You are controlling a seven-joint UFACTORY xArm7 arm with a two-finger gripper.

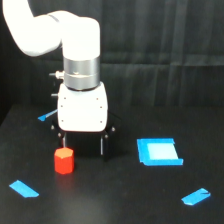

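Note:
A red block (64, 160) stands on the dark table at the left. My white gripper (83, 149) is over the table just behind and to the right of it, pointing down. Its two dark fingers are spread wide apart, with nothing visible between them. The left finger overlaps the block's top edge in this view; whether it touches the block, I cannot tell. A white square with a blue tape border (160, 152) lies flat at the right, well away from the gripper.
Strips of blue tape lie on the table at the front left (23, 189) and front right (196, 197). A smaller blue piece (47, 116) shows behind the arm at the left. The table's middle and front are clear; a dark curtain hangs behind.

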